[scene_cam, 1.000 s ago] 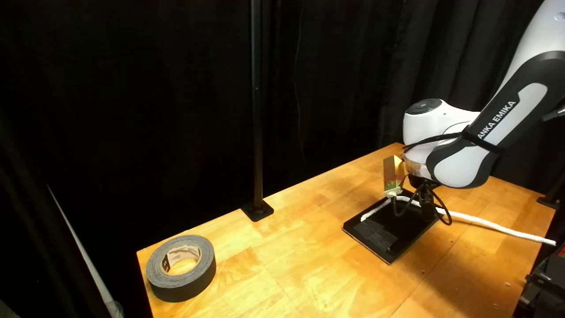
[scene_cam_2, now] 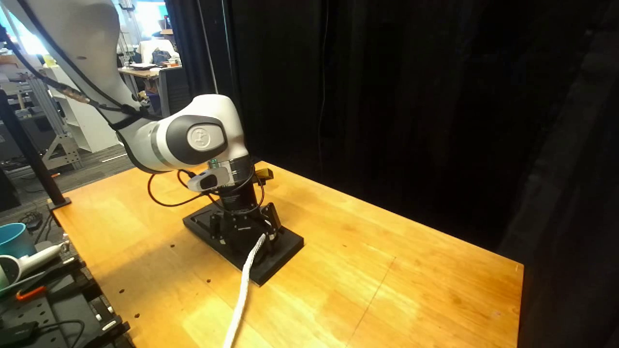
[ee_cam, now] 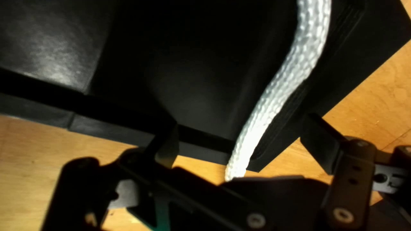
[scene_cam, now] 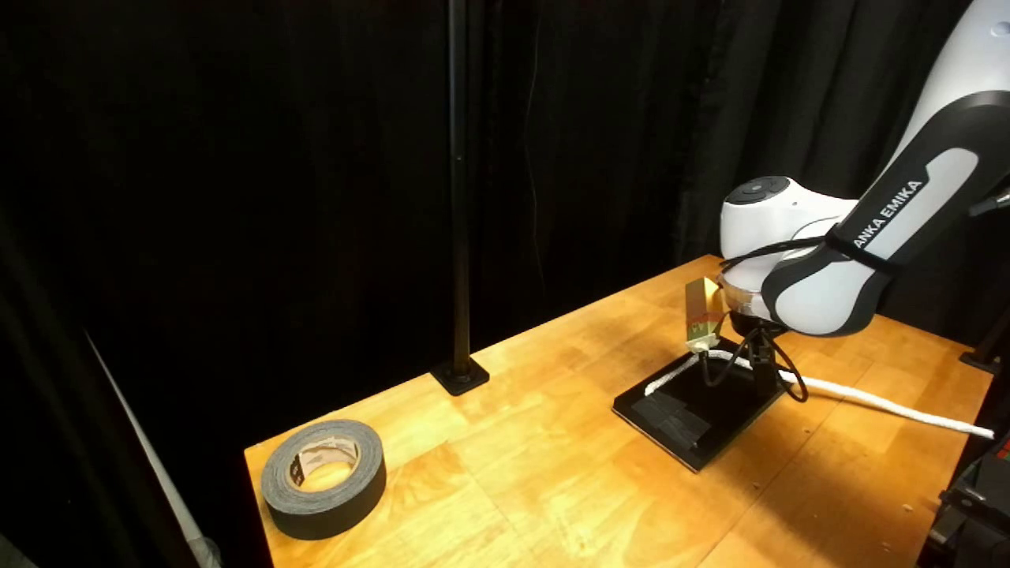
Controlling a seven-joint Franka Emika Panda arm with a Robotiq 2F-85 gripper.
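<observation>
A white braided rope (scene_cam: 890, 405) runs across a flat black board (scene_cam: 701, 416) and trails off over the table to the right in the first exterior view. From the other side, the same rope (scene_cam_2: 244, 284) comes out beneath my gripper (scene_cam_2: 246, 235) toward the viewer. The wrist view shows my gripper open, low over the board's edge, one finger on each side of the rope (ee_cam: 277, 92). Space shows between the rope and both fingers, so nothing is gripped. The rope's lower part passes out of sight behind the gripper body.
A roll of dark tape (scene_cam: 323, 478) lies at the table's left corner. A black post (scene_cam: 460, 284) stands at the back edge in front of dark curtains. Most of the wooden table (scene_cam_2: 394, 278) is bare.
</observation>
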